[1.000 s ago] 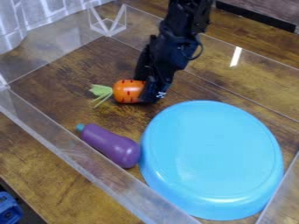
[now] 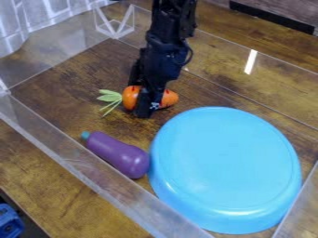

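Note:
My black gripper [image 2: 147, 93] reaches down from the top centre onto an orange toy carrot [image 2: 165, 97] with pale green leaves [image 2: 110, 99], its fingers over and around the carrot. Whether the fingers are closed on it is hard to tell. A purple toy eggplant [image 2: 118, 154] lies below, toward the lower left.
A large upturned blue bowl [image 2: 224, 172] fills the lower right. The wooden floor [image 2: 62, 84] is clear at upper left and right. Clear plastic walls edge the area, and a small blue object [image 2: 7, 219] sits at the bottom left corner.
The gripper has shifted slightly left and down over the carrot, and the carrot's right tip now shows past its fingers. The eggplant and bowl are unchanged.

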